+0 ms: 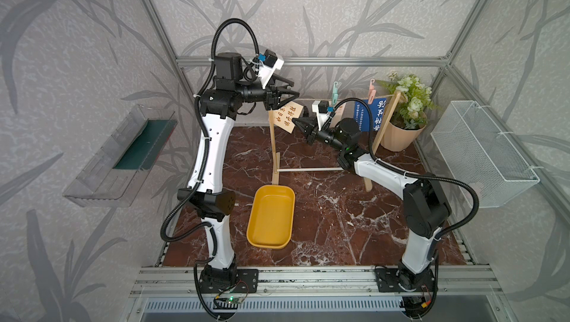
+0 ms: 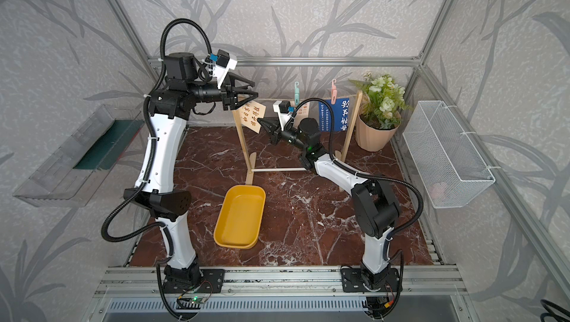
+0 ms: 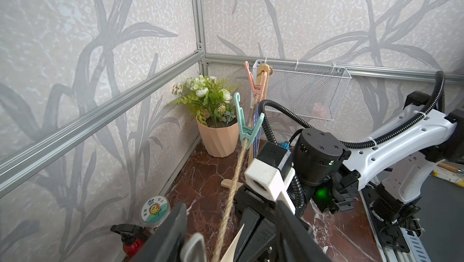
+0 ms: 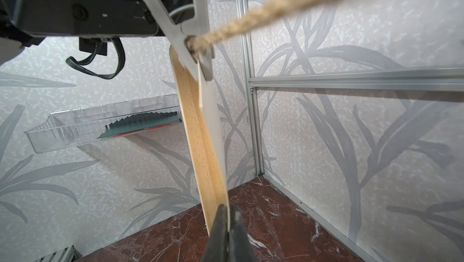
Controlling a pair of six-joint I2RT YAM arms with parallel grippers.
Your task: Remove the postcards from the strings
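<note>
A cream postcard hangs at the left end of the string, held by a pale clip. My right gripper is shut at that card's lower edge, the thin card running down between its fingertips. My left gripper stands open just above the left end of the string, near that clip. A green clip and a pink clip sit further right on the string, with a blue postcard and a partly hidden pale card below them.
A yellow tray lies in front of the wooden rack. A flowerpot stands at back right. A mesh basket hangs at the right wall, a clear bin at the left.
</note>
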